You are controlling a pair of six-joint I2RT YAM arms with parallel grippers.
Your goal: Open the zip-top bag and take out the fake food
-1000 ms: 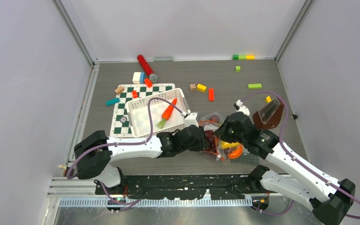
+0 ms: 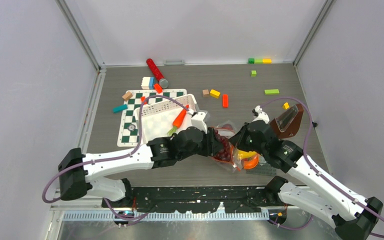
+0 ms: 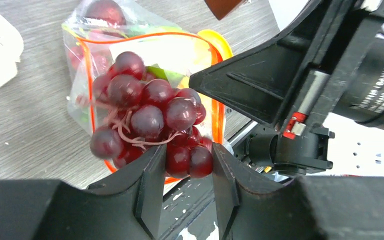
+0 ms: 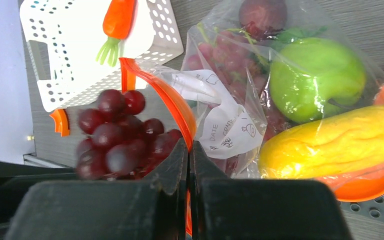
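Observation:
The clear zip top bag has an orange zip edge [image 3: 155, 35], and its mouth gapes wide in the left wrist view. A bunch of dark red grapes [image 3: 145, 107] bulges out of that mouth. My left gripper is shut on the lowest grapes of the bunch. My right gripper is shut on the bag's orange edge. Inside the bag, in the right wrist view, are a green apple [image 4: 312, 77], a yellow banana-like piece [image 4: 330, 142], smaller red grapes [image 4: 235, 55] and a round dark red piece [image 4: 263, 15].
A white basket [image 2: 147, 131] holding a toy carrot [image 2: 180, 119] stands left of the bag, on a checkered board [image 2: 125, 127]. Toy blocks lie behind, including an orange block [image 2: 225, 100]. A brown container [image 2: 291, 122] stands right, close to my right arm.
My left gripper has moved a little to the left, drawing the grapes with it, so more of the bunch shows at the bag's mouth. The right arm has shifted only slightly.

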